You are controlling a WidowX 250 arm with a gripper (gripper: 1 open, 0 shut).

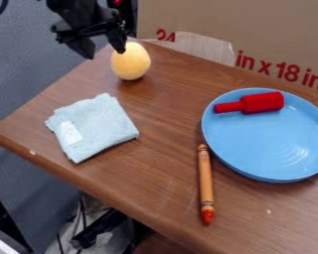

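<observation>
My black gripper (pixel 103 45) hangs at the top left, just above and left of a pale yellow ball (pixel 131 64) on the wooden table; whether its fingers are open or shut is unclear. A folded light-blue cloth (pixel 90 128) lies at the left of the table. A blue plate (pixel 264 148) on the right holds a red cylindrical object (pixel 261 102). An orange crayon (pixel 206 182) lies left of the plate.
A cardboard box (pixel 235 30) stands along the back. The table's left edge (pixel 16 122) drops to a grey floor. The middle of the table (pixel 162 119) is clear.
</observation>
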